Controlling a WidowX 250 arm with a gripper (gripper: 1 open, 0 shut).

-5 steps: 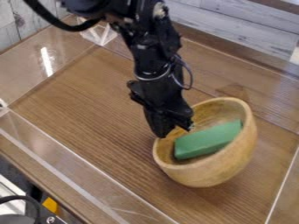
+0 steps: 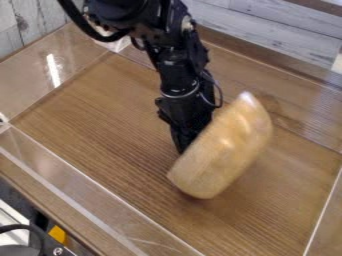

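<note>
A light wooden bowl [image 2: 222,150] is tipped steeply on its side at the right of centre, showing its rounded outside. My black gripper [image 2: 185,128] is at the bowl's left side, its fingertips partly hidden behind it, so I cannot see whether anything is between them. The bowl's inside, and anything in it, is hidden.
The wooden tabletop [image 2: 87,130] is clear to the left and in front. A white wall [image 2: 301,25] runs along the back, and clear edging borders the left and front. A dark cable and a small yellow object lie outside at the lower left.
The bowl has tipped up from lying open with a green block visible inside to standing on its side, hiding the block. My gripper has shifted slightly at its left.
</note>
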